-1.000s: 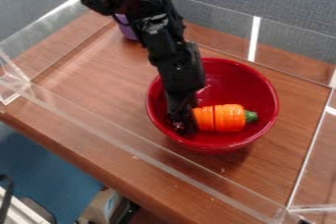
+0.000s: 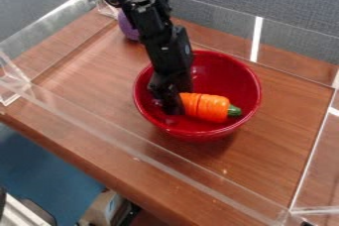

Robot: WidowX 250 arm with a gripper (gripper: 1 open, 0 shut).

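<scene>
My black gripper [image 2: 169, 97] reaches down into the left part of a red bowl [image 2: 239, 81] on the wooden table. An orange toy carrot [image 2: 207, 106] with a green end lies in the bowl, its left end at my fingers. I cannot tell whether the fingers are shut on it; they are dark and partly hidden.
A purple object [image 2: 127, 27] sits at the back, behind the arm. Clear low walls edge the wooden tabletop [image 2: 79, 81]. The table is free to the left and right of the bowl.
My gripper, the bowl and the carrot have all moved a little to the left over the last second.
</scene>
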